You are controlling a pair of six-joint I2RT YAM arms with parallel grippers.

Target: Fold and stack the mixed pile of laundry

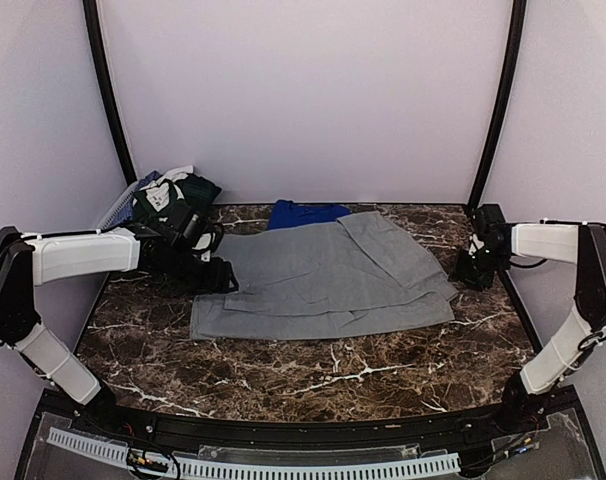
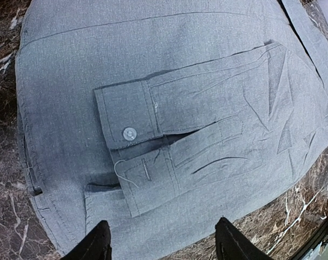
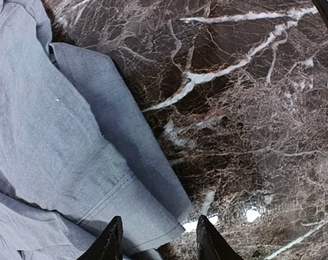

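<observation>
A grey-blue long-sleeved shirt lies spread across the marble table, its sleeves folded over the body; a buttoned cuff shows in the left wrist view. My left gripper hangs over the shirt's left end, fingers apart, nothing between them. My right gripper is above the shirt's right edge, where a folded corner lies; its fingers are apart, with no cloth visibly held.
A pile of dark green and patterned laundry sits at the back left. A blue garment lies behind the shirt. Bare marble is free along the front and right.
</observation>
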